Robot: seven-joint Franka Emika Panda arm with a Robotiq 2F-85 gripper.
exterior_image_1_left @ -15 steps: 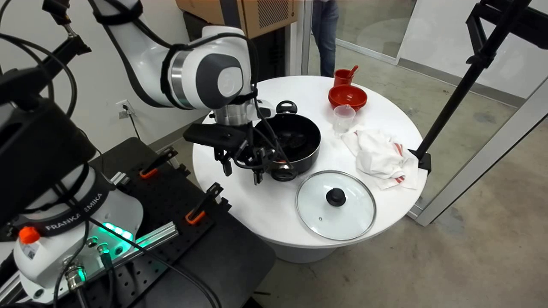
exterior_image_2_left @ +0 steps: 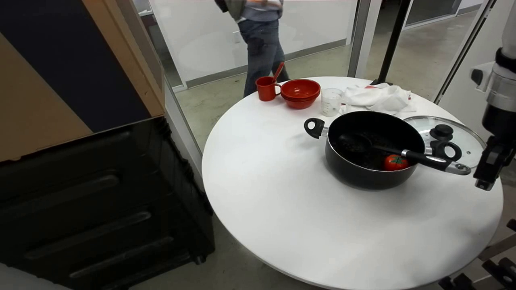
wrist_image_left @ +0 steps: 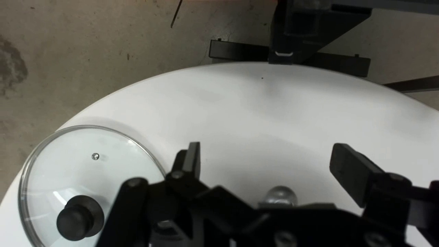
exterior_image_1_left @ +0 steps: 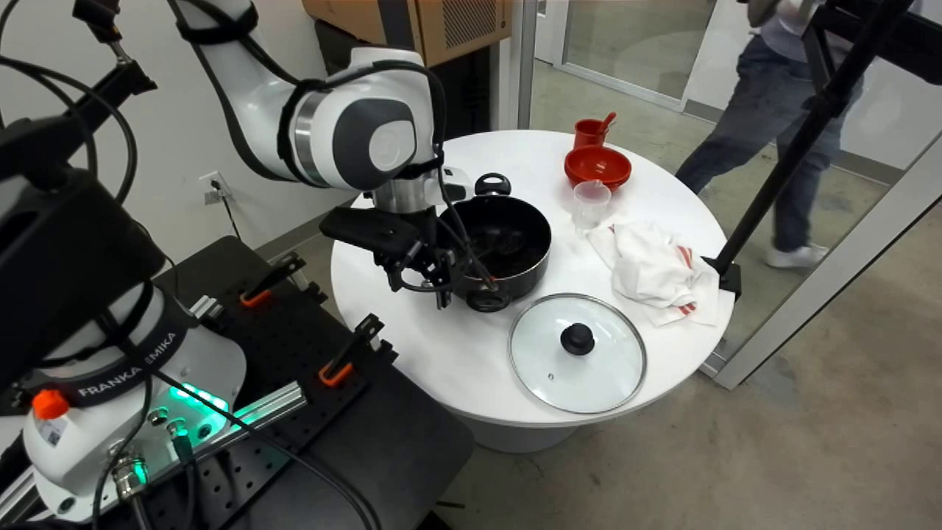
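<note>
My gripper is open, its two fingers [wrist_image_left: 192, 158] wide apart over the white table. Low between them in the wrist view shows the rounded metallic end of the ladle handle [wrist_image_left: 280, 195], not gripped. The black ladle [exterior_image_2_left: 430, 162] leans in the black pot [exterior_image_2_left: 372, 181], its handle lying over the rim and pointing at my gripper [exterior_image_2_left: 485, 183] in exterior view 2. A red tomato [exterior_image_2_left: 395, 162] sits inside the pot near that handle. In exterior view 1 my arm hides part of the pot [exterior_image_1_left: 530, 275].
The glass lid [exterior_image_1_left: 578, 366] lies flat by the pot. Beyond are a white towel [exterior_image_1_left: 658, 269], a clear measuring cup [exterior_image_1_left: 589, 205], red bowls [exterior_image_1_left: 597, 166] and a red mug [exterior_image_1_left: 588, 134] with a red utensil. The table front [exterior_image_2_left: 290, 208] is bare in exterior view 2.
My gripper has turned slightly and shifted a little beside the pot. Objects on the table have stayed put. A person has walked from the back to the right behind the table.
</note>
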